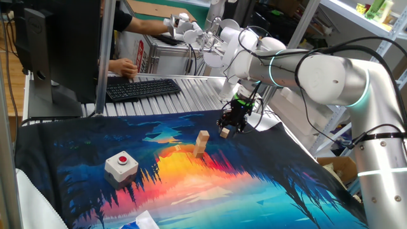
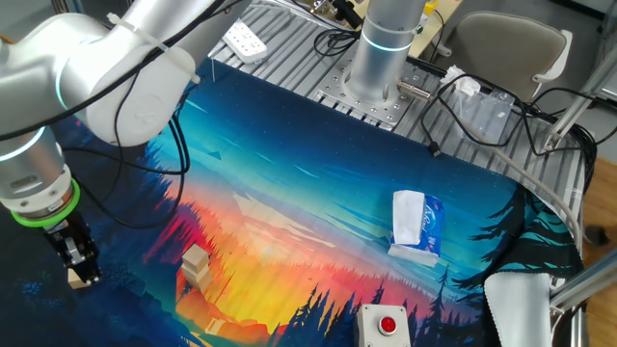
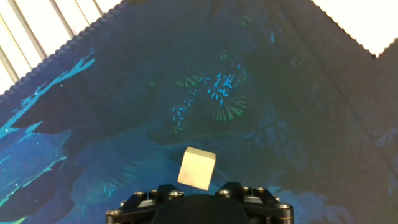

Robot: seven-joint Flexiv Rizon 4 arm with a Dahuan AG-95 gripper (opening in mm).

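Observation:
A loose wooden block lies on the dark part of the printed cloth. It is just ahead of my gripper in the wrist view, between the lines of its two spread fingers. In exterior view 1 the gripper hangs low, right by the block. Exterior view 2 shows the block partly hidden below the gripper tip. The fingers look open, with nothing gripped. A small upright stack of wooden blocks stands apart, toward the cloth's middle; exterior view 2 also shows this stack.
A grey box with a red button sits on the cloth, and a blue-white tissue pack lies farther off. The keyboard and monitor stand beyond the cloth edge. Bare cloth surrounds the loose block.

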